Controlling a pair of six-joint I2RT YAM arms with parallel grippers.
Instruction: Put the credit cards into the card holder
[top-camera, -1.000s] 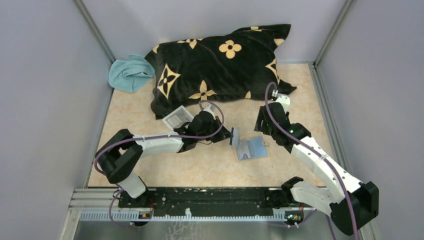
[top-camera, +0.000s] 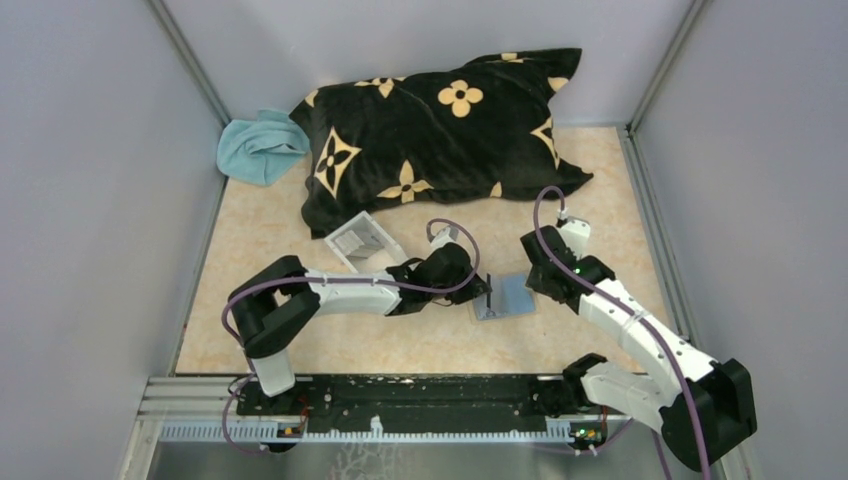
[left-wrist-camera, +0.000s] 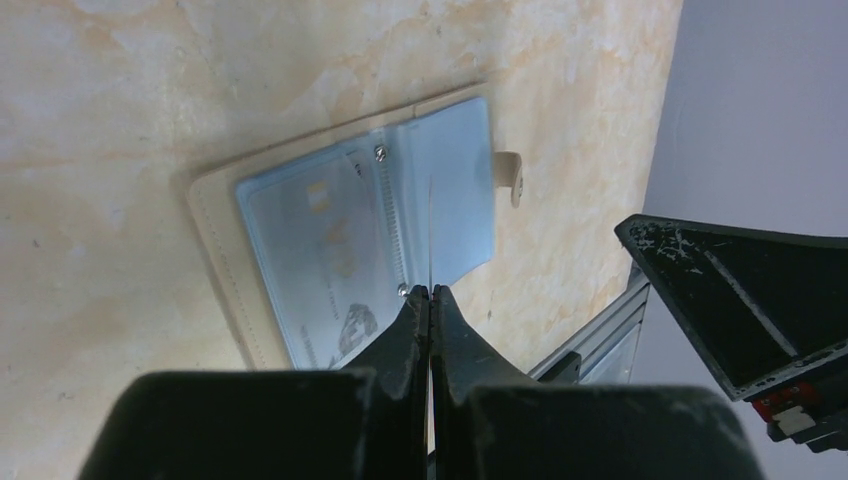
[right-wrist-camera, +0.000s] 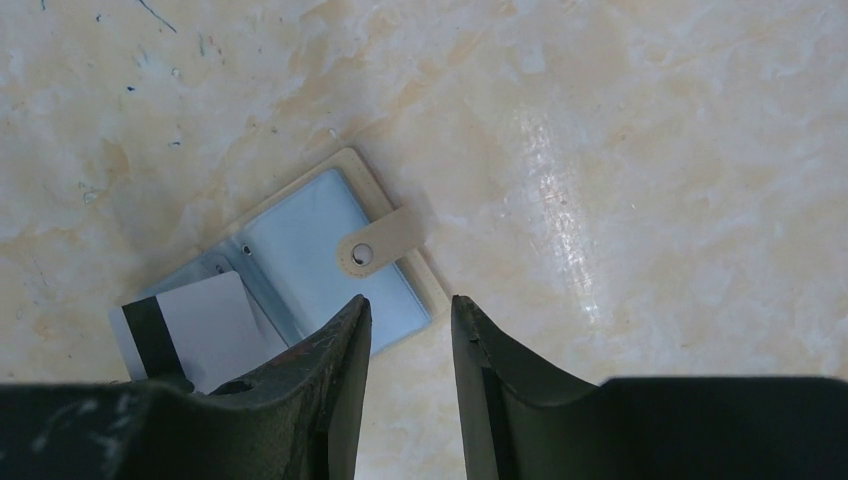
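Note:
The open card holder (top-camera: 515, 295), beige with blue sleeves (left-wrist-camera: 320, 240), lies on the table. My left gripper is shut on a credit card (right-wrist-camera: 205, 330), seen edge-on from its own wrist and as white with a black stripe in the right wrist view, held above the holder's sleeves. My right gripper hangs part open at the holder's right, empty between its fingers. The holder's strap with a snap (right-wrist-camera: 362, 252) sticks out at its side.
A white open tray or box (top-camera: 355, 240) lies behind the left arm. A black patterned cushion (top-camera: 440, 130) and a teal cloth (top-camera: 260, 145) occupy the back. The table's front strip is clear.
My left gripper has moved right with the card, over the holder. My right gripper has shifted a little and come down toward the front, nearer the holder.

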